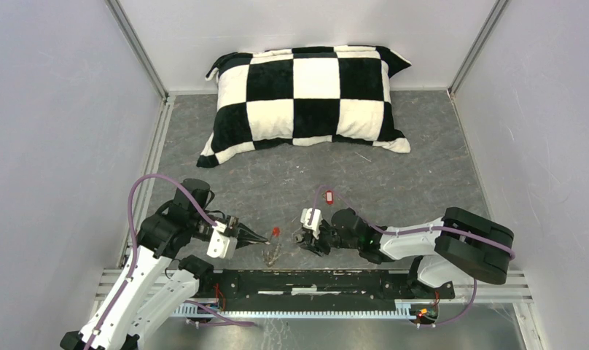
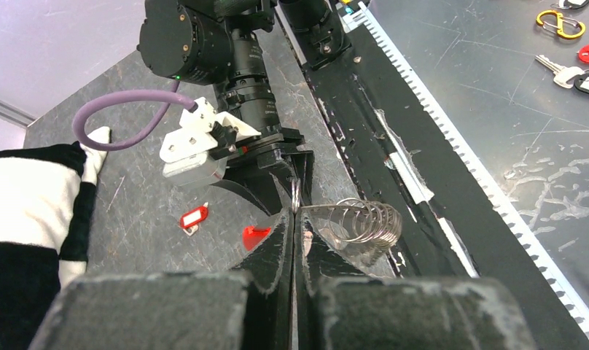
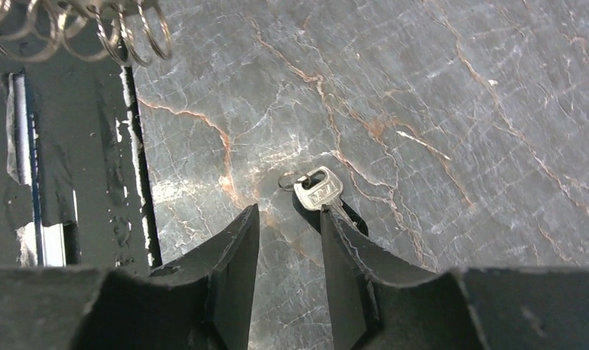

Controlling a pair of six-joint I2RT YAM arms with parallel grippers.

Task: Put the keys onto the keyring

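My left gripper is shut at the top of the keyring (image 2: pixel 361 222), a bunch of steel rings hanging with a red piece (image 2: pixel 255 235) below; in the top view it is at the front centre. My right gripper stands part open above a silver key (image 3: pixel 317 191) with a small ring and black tag, lying on the grey floor. The keyring's loops show at the top left of the right wrist view. Another key with a red tag (image 1: pixel 329 197) lies farther back.
A checkered cushion (image 1: pixel 316 98) fills the back. A dark rail (image 1: pixel 240 284) runs along the front edge. More keys, tags and a yellow carabiner (image 2: pixel 560 25) lie beyond it in the left wrist view. The middle floor is fairly clear.
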